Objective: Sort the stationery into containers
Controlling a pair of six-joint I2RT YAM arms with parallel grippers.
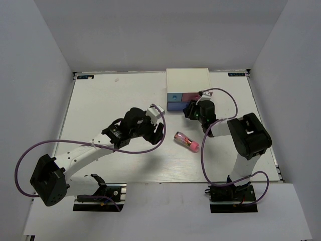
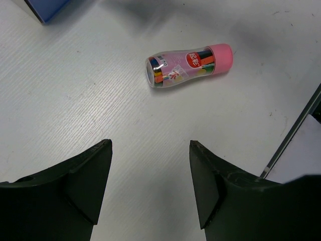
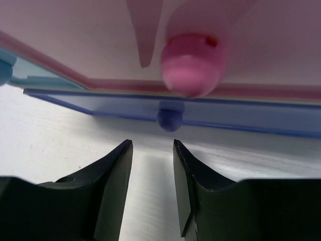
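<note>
A clear bottle of coloured pens with a pink cap (image 1: 186, 141) lies on its side at the middle of the table; the left wrist view shows this pen bottle (image 2: 188, 65) beyond my fingers. At the back stands a drawer box (image 1: 187, 78) with teal, pink and blue drawers. Close in front of the blue drawer's round knob (image 3: 169, 120) is my right gripper, its fingers partly apart and nothing between them. Above hangs the pink knob (image 3: 193, 65). My left gripper is open and empty over bare table.
Purple cables (image 1: 108, 147) loop from both arms over the table. The left and back left of the white tabletop (image 1: 108, 95) are bare. A corner of the blue drawer (image 2: 45, 10) shows in the left wrist view.
</note>
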